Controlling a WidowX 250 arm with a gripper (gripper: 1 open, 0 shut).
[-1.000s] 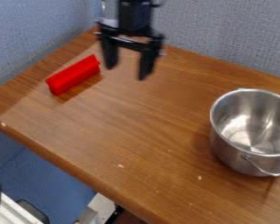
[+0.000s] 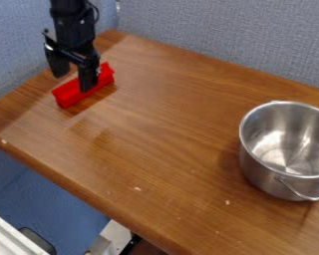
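A red elongated block (image 2: 77,90) lies on the wooden table (image 2: 162,120) at the upper left. My black gripper (image 2: 72,70) hangs directly over it, open, with its fingertips close above or around the block; whether they touch it I cannot tell. A large steel pot (image 2: 285,149) stands at the right side of the table.
Grey-blue padded walls bound the table at the back and left. The middle and front of the table are clear. A white object (image 2: 9,242) sits off the table at the lower left.
My gripper has moved from the upper middle leftward to over the red block, turning as it went. The block and pot have not visibly moved.
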